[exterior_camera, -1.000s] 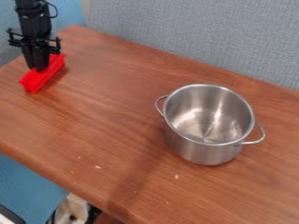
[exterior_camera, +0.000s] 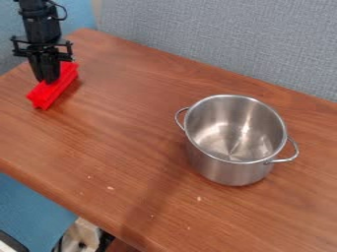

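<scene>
My black gripper reaches down at the upper left onto a red elongated block lying near the table's left edge. Its fingertips are at the block's upper side, and whether they are open or closed on it is hidden. A steel pot with two side handles stands on the right half of the table.
The wooden table is clear between the block and the pot. A grey padded wall runs behind it. Past the front left edge lies a blue surface with some clutter below.
The gripper and red block have shifted very slightly to the right. The pot has not moved.
</scene>
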